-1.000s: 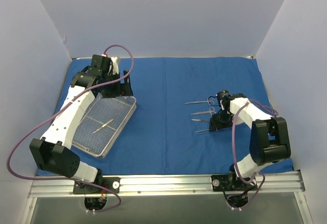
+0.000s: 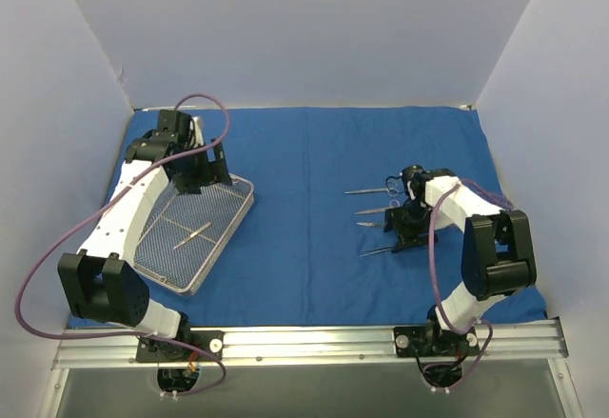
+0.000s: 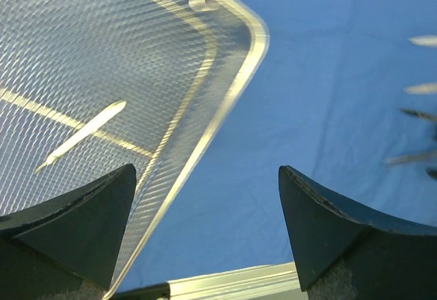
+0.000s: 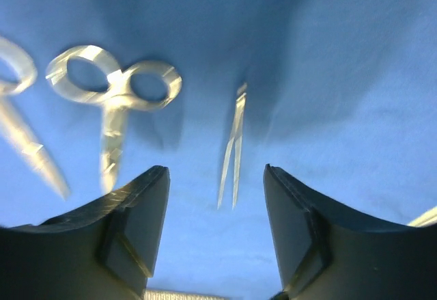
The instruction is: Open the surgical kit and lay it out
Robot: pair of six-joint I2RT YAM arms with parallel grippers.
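A wire-mesh tray (image 2: 232, 222) on the left holds a slim silver instrument (image 3: 87, 127). My left gripper (image 2: 211, 166) hangs open above the tray's back part. On the right, instruments lie in a column on the blue cloth: scissors (image 2: 366, 190), more scissors (image 4: 115, 122), and a slim two-pronged tool like tweezers (image 4: 236, 136). My right gripper (image 2: 400, 225) is over this column, its fingers apart in the right wrist view with the tweezer-like tool lying on the cloth between and beyond them.
The blue cloth (image 2: 303, 256) is bare through the middle and at the back. Walls enclose the sides and back, and a metal rail (image 2: 303, 340) runs along the front.
My left gripper has moved slightly left over the tray. My right gripper has shifted only slightly around the lowest instruments.
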